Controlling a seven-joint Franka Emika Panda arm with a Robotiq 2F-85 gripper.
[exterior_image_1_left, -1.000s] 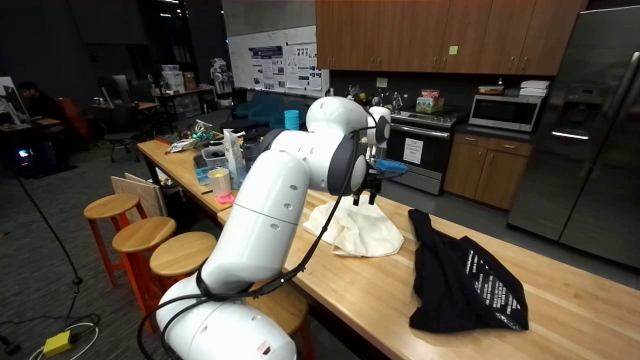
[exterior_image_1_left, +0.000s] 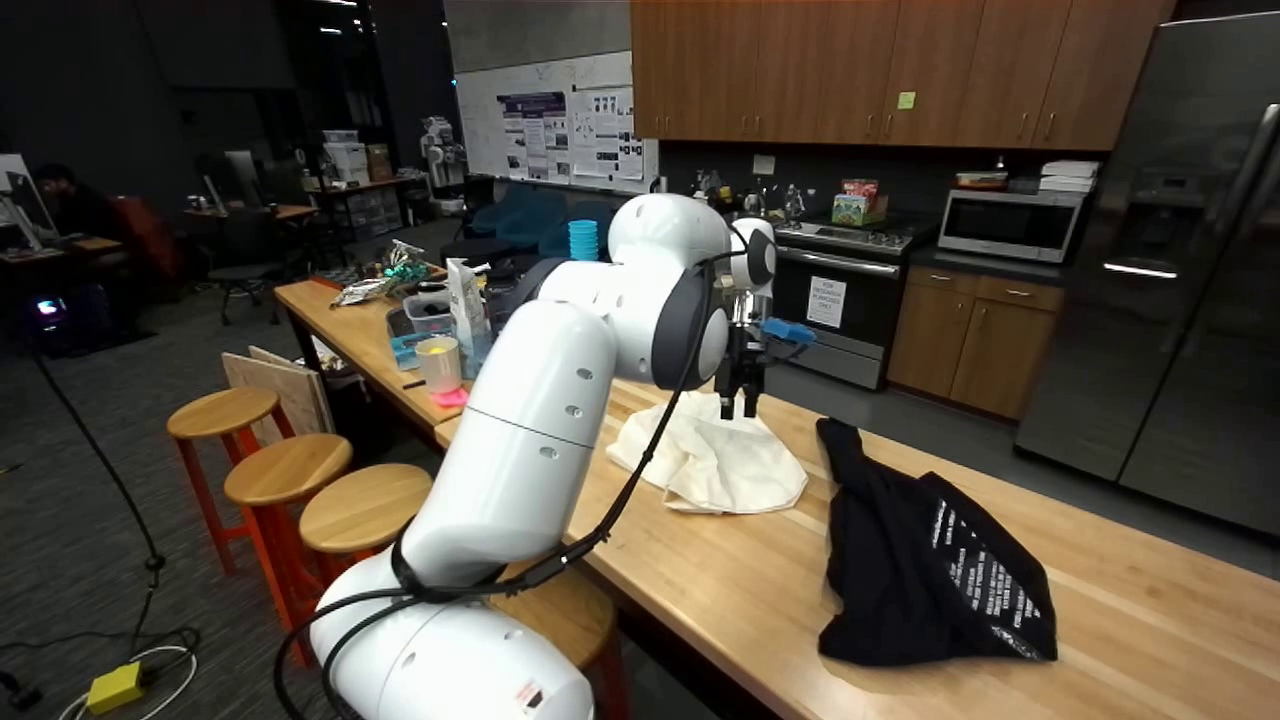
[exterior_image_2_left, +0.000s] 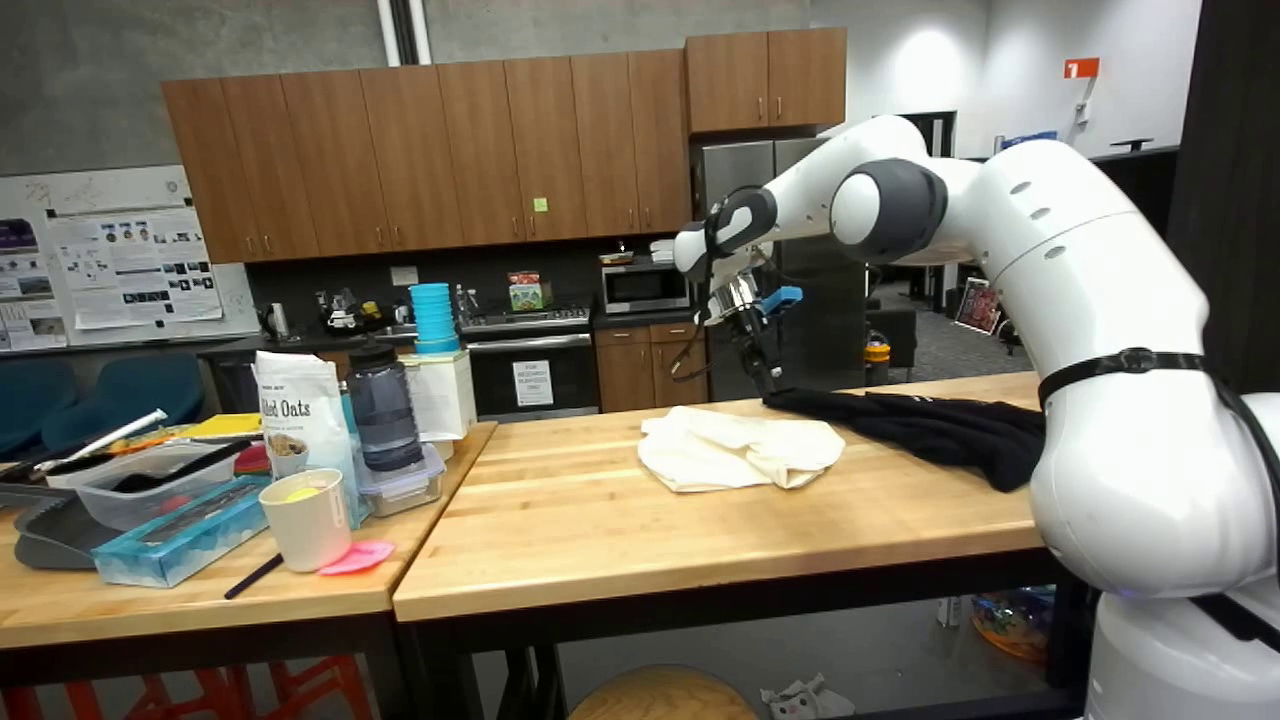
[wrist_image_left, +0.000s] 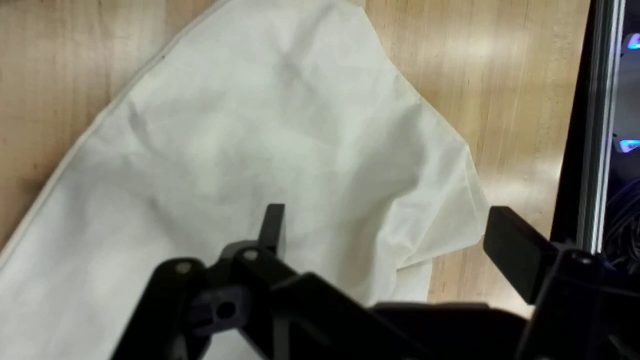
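Observation:
A crumpled cream cloth (exterior_image_1_left: 720, 462) lies on the wooden table, and it fills most of the wrist view. My gripper (exterior_image_1_left: 741, 414) hangs over the cloth's far part in exterior view 1. In the wrist view the gripper is open, its fingers wide apart; one finger (wrist_image_left: 273, 228) shows over the cloth (wrist_image_left: 258, 132) and the other close to the cloth's folded corner. Nothing is between them. A black garment (exterior_image_1_left: 930, 564) with white print lies to the right of the cloth, apart from it.
Bare tabletop (exterior_image_2_left: 576, 516) surrounds the cloth. On the adjoining table stand a beige mug (exterior_image_2_left: 306, 516), an oats bag (exterior_image_2_left: 300, 414) and a dark bottle (exterior_image_2_left: 384, 408). The table's edge shows at the right of the wrist view. Stools (exterior_image_1_left: 366, 504) stand along the near side.
My gripper has turned and shifted slightly to the right in exterior view 1, its fingertips a little lower in the picture. The cloth and the black garment look unmoved.

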